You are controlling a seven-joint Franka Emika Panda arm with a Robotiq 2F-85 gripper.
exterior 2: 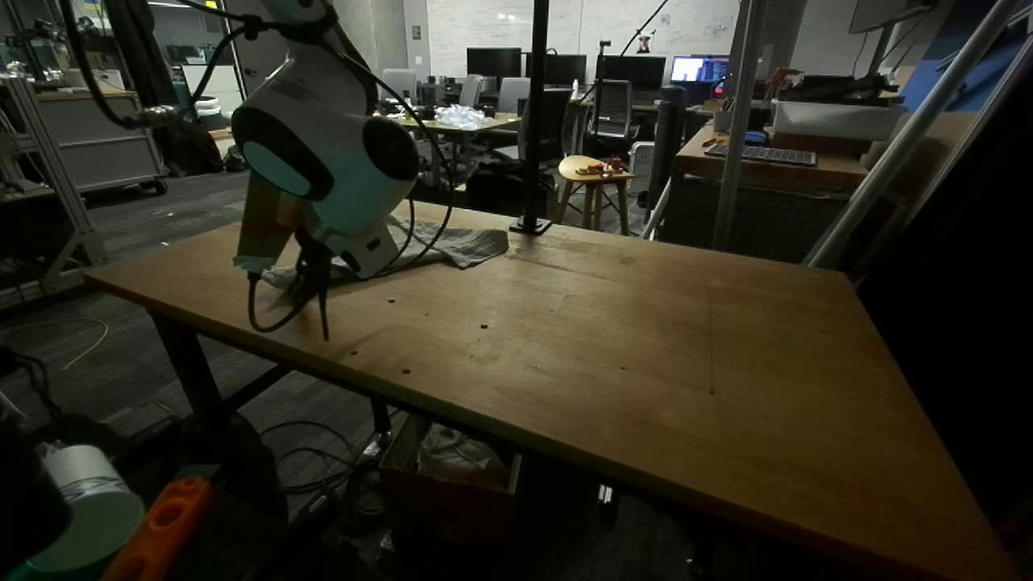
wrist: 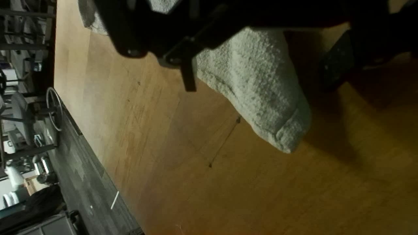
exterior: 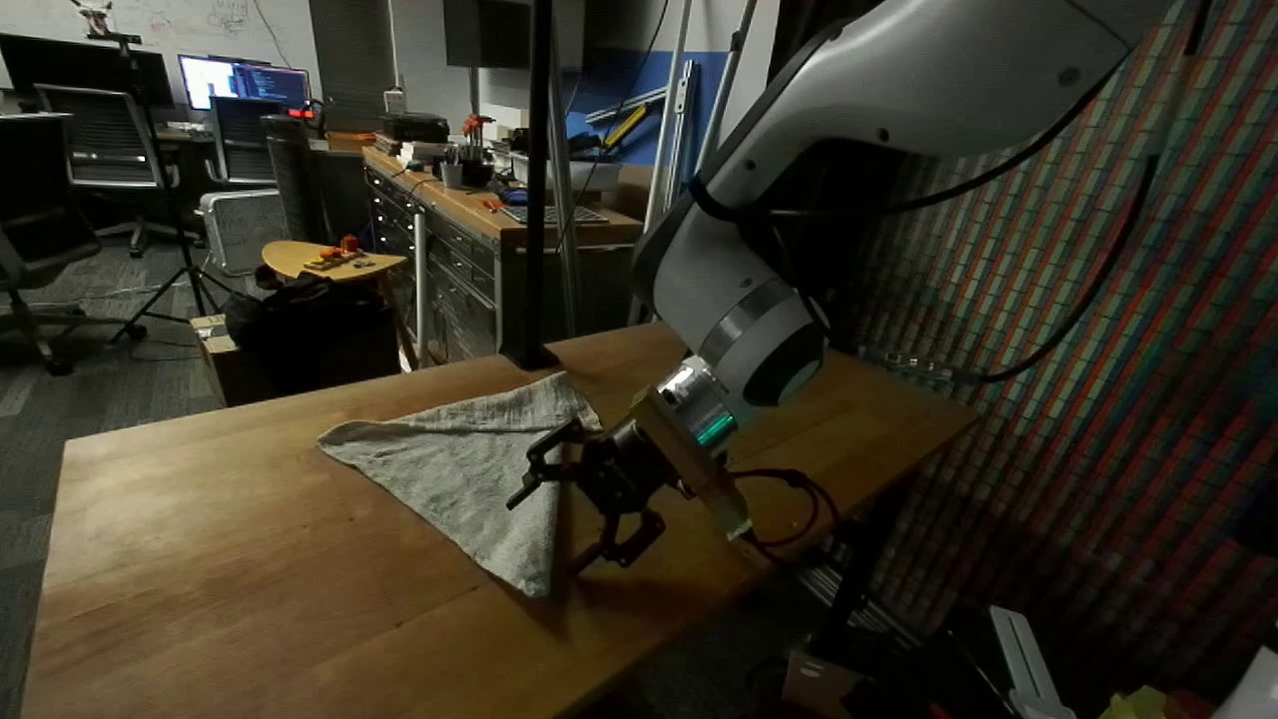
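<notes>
A grey cloth (exterior: 467, 473), folded into a rough triangle, lies on the wooden table (exterior: 240, 575). My gripper (exterior: 545, 534) is tilted down over its right side, fingers wide apart. One finger hangs over the cloth; the other is just past its right edge, low near the tabletop. In the wrist view the corner of the cloth (wrist: 266, 90) reaches between the open fingers, with nothing gripped. Whether a finger touches the cloth, I cannot tell. From the second exterior view, the arm covers much of the cloth (exterior 2: 465, 247).
A black post (exterior: 527, 356) stands at the table's far edge behind the cloth. Cables (exterior: 815, 509) loop beside the wrist. Most of the tabletop (exterior 2: 678, 358) is bare on the side away from the arm.
</notes>
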